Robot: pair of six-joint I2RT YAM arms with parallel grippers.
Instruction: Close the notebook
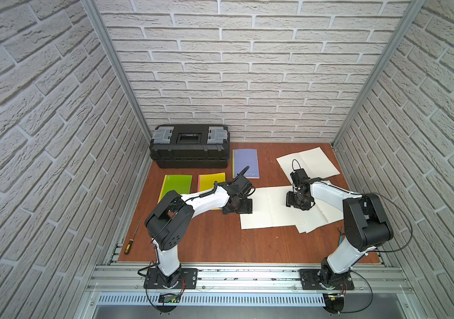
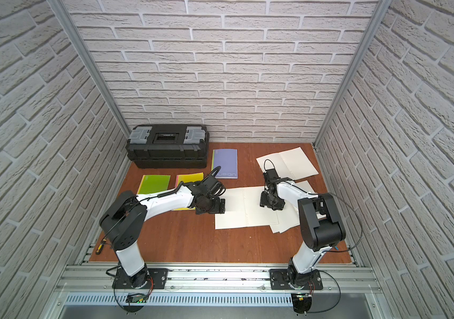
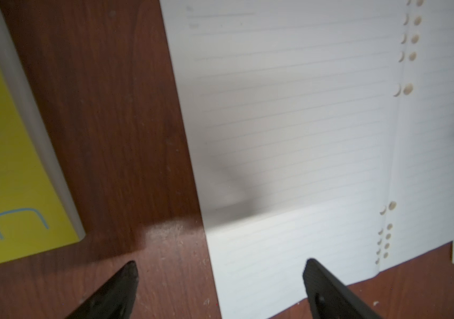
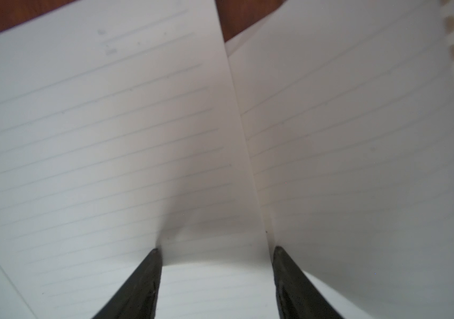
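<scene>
The notebook (image 1: 269,219) lies spread open on the table, white lined pages facing up, a punched-hole spine down its middle. In the left wrist view its left page (image 3: 290,133) shows in part, flat on the wood. My left gripper is open over that page's outer edge, one finger on each side of it. At the right page (image 4: 104,175), my right gripper hovers low, fingers apart, beside the page's outer edge. Nothing is held between either pair of fingers. Whether the right fingertips touch the paper I cannot tell.
Another open notebook (image 1: 329,211) lies partly under the right page, and a further one (image 1: 313,162) is at the back right. Yellow (image 3: 3,159), green (image 1: 177,185) and purple (image 1: 245,162) notebooks lie closed. A black toolbox (image 1: 189,154) stands behind. Bare wood is in front.
</scene>
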